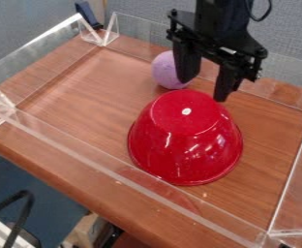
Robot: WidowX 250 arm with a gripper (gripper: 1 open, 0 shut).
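My black gripper [201,80] hangs over the upper middle of the wooden tray, its two fingers spread apart with nothing visible between them. Just below it a large glossy red dome [184,145], like an upturned bowl, rests on the wood. A pale purple ball [166,71] sits behind the dome, partly hidden by the gripper's left finger.
Clear plastic walls edge the wooden floor [76,102]. Bare wood lies left of the dome and in a narrower strip to its right. A dark cable [24,213] and small items are outside the tray at bottom left.
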